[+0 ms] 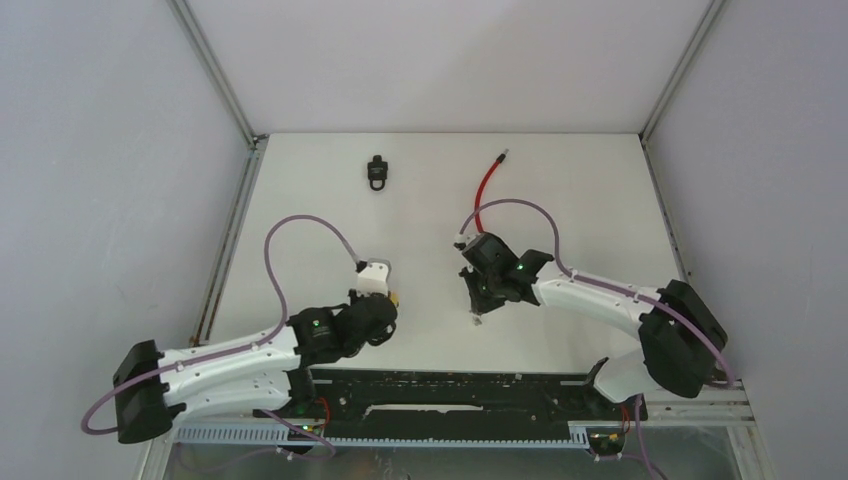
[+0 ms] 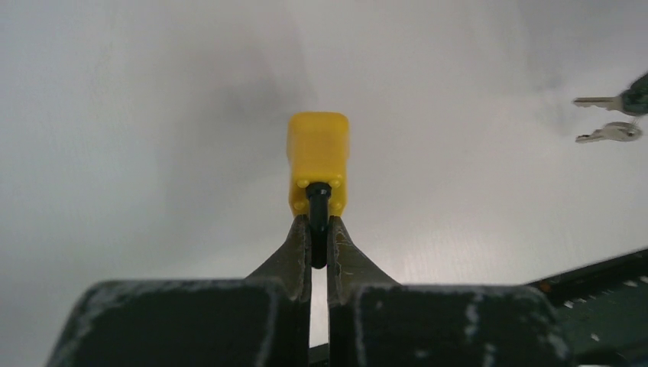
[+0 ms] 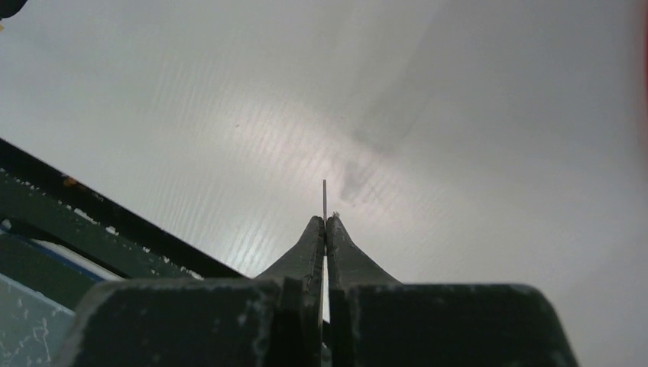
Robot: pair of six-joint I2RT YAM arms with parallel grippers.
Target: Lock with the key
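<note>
In the left wrist view, a yellow padlock hangs beyond my left gripper, which is shut on its black shackle, seen edge-on. From above, only a yellow sliver of the padlock shows beside that arm. My right gripper is shut on a thin key, also edge-on and poking out past the fingertips. The left wrist view has this key at its right edge, with a second key beside it. Padlock and keys are apart. The keyhole is hidden.
A small black lock-like object lies at the back left of the white table. Behind the right gripper runs a red cable-like piece. Bare table separates the two grippers.
</note>
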